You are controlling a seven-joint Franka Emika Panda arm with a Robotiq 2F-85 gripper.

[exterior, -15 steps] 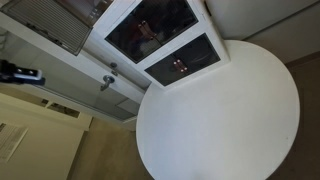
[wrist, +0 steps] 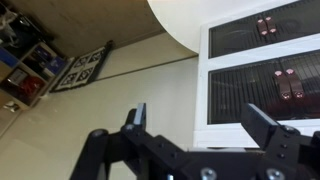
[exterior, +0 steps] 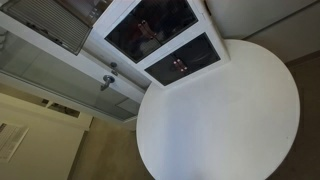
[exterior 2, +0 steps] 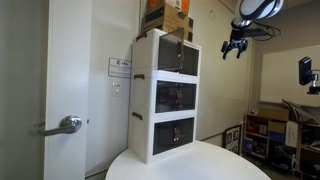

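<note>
A white cabinet (exterior 2: pixel 145 100) with three stacked dark-fronted compartments stands on the round white table. Its middle door (exterior 2: pixel 175 97) and bottom door (exterior 2: pixel 170 136) look shut, each with small brown handles. At the top, a dark ribbed panel (exterior: pixel 50 22) juts out from the cabinet in exterior view 1. My gripper (exterior 2: pixel 235 47) hangs in the air to the right of the cabinet's top, clear of it. In the wrist view the gripper is open, with nothing held between its widely spaced fingers; handles (wrist: pixel 289 84) show beyond the right finger.
The round table (exterior: pixel 220 115) is bare in front of the cabinet. Boxes (exterior 2: pixel 168 17) sit on top of the cabinet. A door with a metal lever (exterior 2: pixel 66 126) is at the left. Shelves (exterior 2: pixel 268 130) with assorted items stand at the far right.
In exterior view 1, the dark gripper part at the left edge has moved up and out of the picture. The cabinet and table have not moved.
</note>
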